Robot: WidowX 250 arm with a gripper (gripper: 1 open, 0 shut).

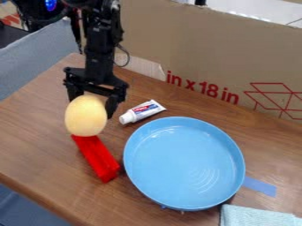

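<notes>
The black gripper (92, 97) is at the left of the table, its fingers open around a pale yellow, egg-like object (85, 119); whether they touch it is unclear. That object is over the upper end of a red elongated item (101, 161) lying on the wood. A white toothpaste tube (141, 111) lies to the right of the gripper, and a light blue plate (183, 163) fills the right middle of the table.
A cardboard box (213, 53) stands along the back. A grey edge (30, 71) borders the left. A pale cloth (253, 217) is at the front right. Bare wood is open at front left.
</notes>
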